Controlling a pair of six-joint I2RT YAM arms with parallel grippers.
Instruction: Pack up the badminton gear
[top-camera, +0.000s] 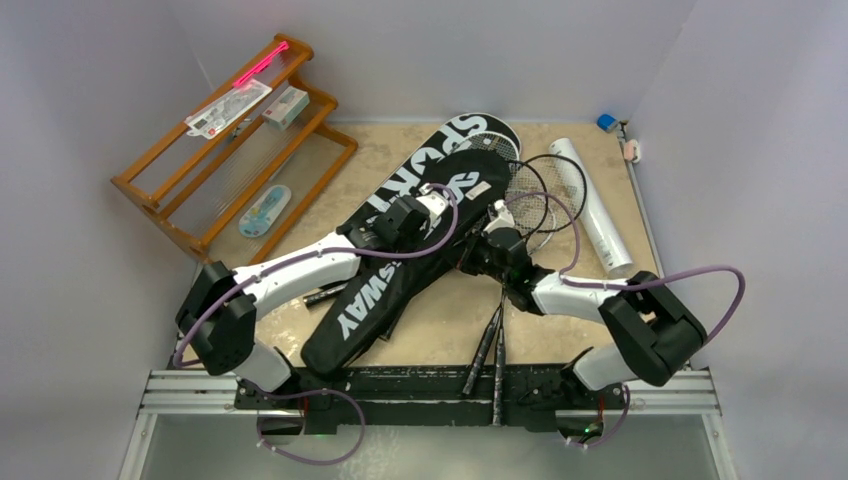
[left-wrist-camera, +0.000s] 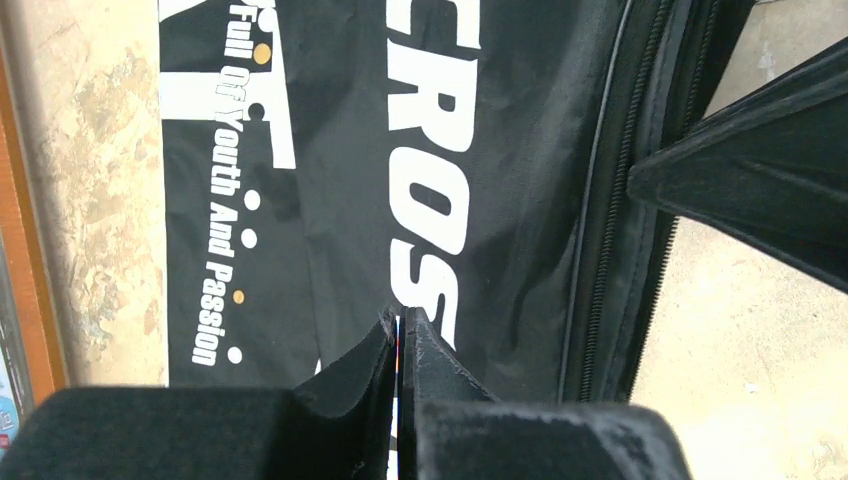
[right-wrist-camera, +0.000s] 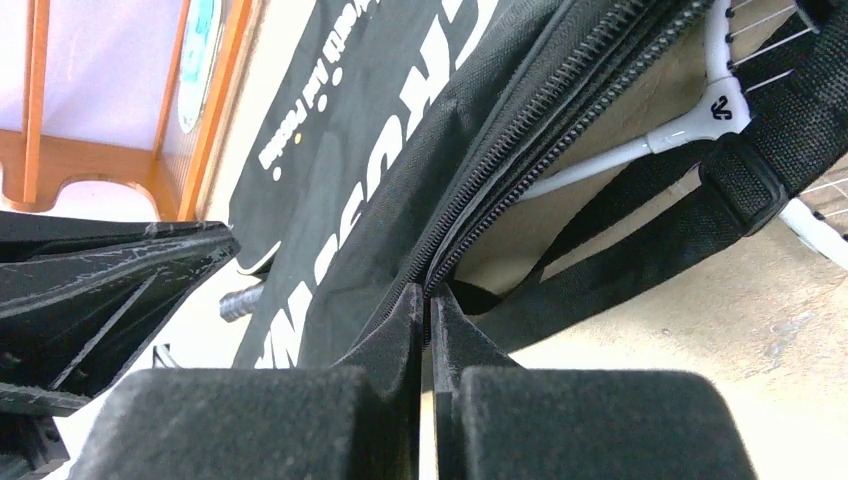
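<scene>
A black racket bag (top-camera: 365, 300) with white lettering lies diagonally over a second bag (top-camera: 470, 127). My left gripper is shut above the lettered fabric, beside the zipper (left-wrist-camera: 615, 240); nothing shows between its fingers. My right gripper is shut at the bag's open zipper edge (right-wrist-camera: 520, 140); whether it pinches anything is unclear. White racket frame parts (right-wrist-camera: 720, 95) show in the opening in the right wrist view. Rackets (top-camera: 548, 190) lie to the right, with two handles (top-camera: 498, 380) toward the front edge.
A wooden shelf (top-camera: 205, 240) with small items stands at the back left. A white shuttlecock tube (top-camera: 595, 215) lies along the right side. Bare table shows at the front centre.
</scene>
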